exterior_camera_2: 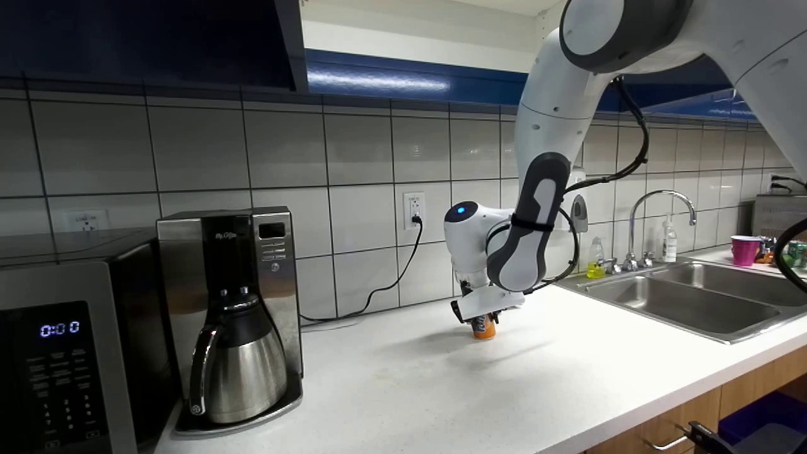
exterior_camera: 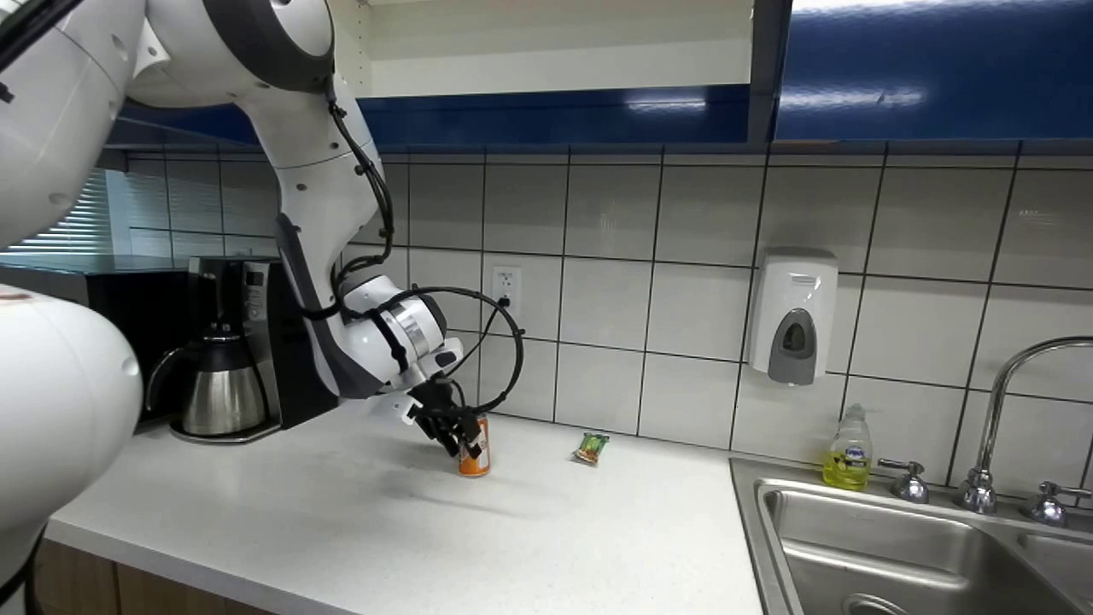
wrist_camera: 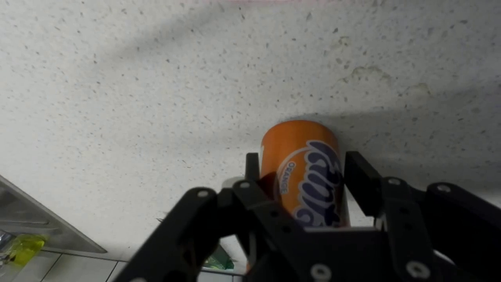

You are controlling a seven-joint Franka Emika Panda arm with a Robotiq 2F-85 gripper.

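Observation:
An orange soda can (exterior_camera: 476,463) is on the white counter, below the wrist of the arm. My gripper is shut on it, one finger against each side in the wrist view. The can (wrist_camera: 299,155) shows its purple lettering there, and its near end is hidden behind the gripper's body. Seen from the other side, the lower part of the can (exterior_camera_2: 483,328) shows under the gripper (exterior_camera_2: 478,311). Its base touches the counter.
A green snack packet (exterior_camera: 591,447) lies right of the can. Farther right are a sink (exterior_camera: 912,553), a yellow soap bottle (exterior_camera: 848,456) and a faucet (exterior_camera: 989,441). A coffee maker (exterior_camera_2: 234,302) and microwave (exterior_camera_2: 72,340) stand left. The counter's front (exterior_camera: 512,564) is clear.

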